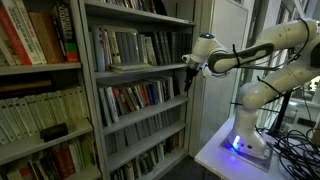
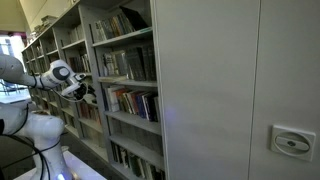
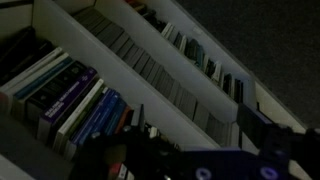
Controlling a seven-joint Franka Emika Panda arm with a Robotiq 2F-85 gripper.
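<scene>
My gripper (image 1: 187, 78) hangs in the air before the right side of the tall bookshelf (image 1: 98, 98), beside its middle shelves. In exterior view 2 the gripper (image 2: 76, 88) is at the left, in front of the shelves. The wrist view is very dark, but its fingers (image 3: 254, 126) stand apart at the lower edge, with nothing visible between them. Beyond them, a row of books (image 3: 62, 98) with dark, purple and blue spines fills a shelf at the left. A long row of grey volumes (image 3: 160, 76) runs diagonally across the middle.
A white table (image 1: 224, 158) carries the arm's base, with loose black cables (image 1: 296, 150) to its right. The plain white wall (image 2: 215, 90) adjoins the shelves. Dark floor (image 3: 265, 35) shows beyond the bookcase. The space between table and shelves looks clear.
</scene>
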